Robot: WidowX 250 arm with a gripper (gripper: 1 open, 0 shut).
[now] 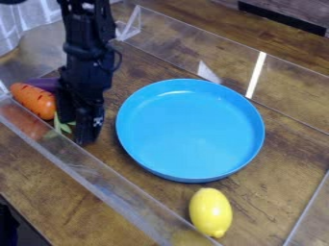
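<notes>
My black gripper (80, 123) is lowered at the left, open, its fingers over the green top of an orange carrot (35, 99), partly covering it. Behind the carrot a purple vegetable (48, 84), likely an eggplant, is partly hidden by the carrot and the arm.
A large blue plate (189, 127) fills the middle right. A yellow lemon (210, 211) lies at the lower right. Clear plastic walls cross the wooden surface (135, 221) at the left and right. Bare wood shows behind the plate.
</notes>
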